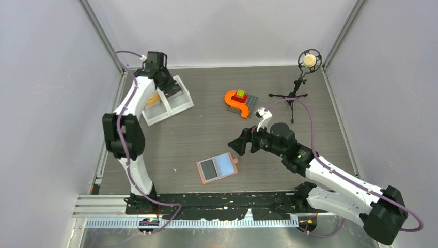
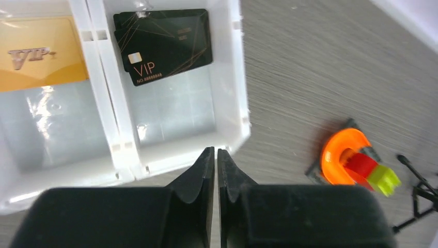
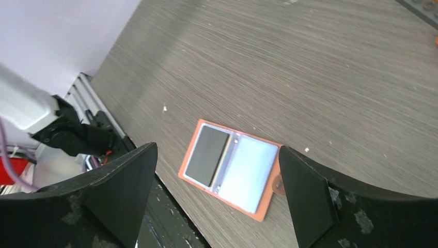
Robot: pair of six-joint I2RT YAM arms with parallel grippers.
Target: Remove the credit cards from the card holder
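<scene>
The card holder [image 1: 217, 168] lies opened flat near the table's front, brown-edged, with a dark grey pane and a pale blue pane. No card stands out in it. Black VIP cards [image 2: 168, 44] overlap in one compartment of a white box [image 2: 235, 77]; a gold VIP card [image 2: 44, 51] lies in the other compartment. Over the box, my left gripper has a narrow gap between its fingertips and nothing in it. My right gripper is wide open and empty, above and to the right of the holder in the top view.
An orange curved piece with red and green blocks [image 1: 237, 103] sits on a grey plate mid-table. A black tripod stand [image 1: 292, 95] is at the back right. Bare table [image 1: 181, 142] lies between box and holder.
</scene>
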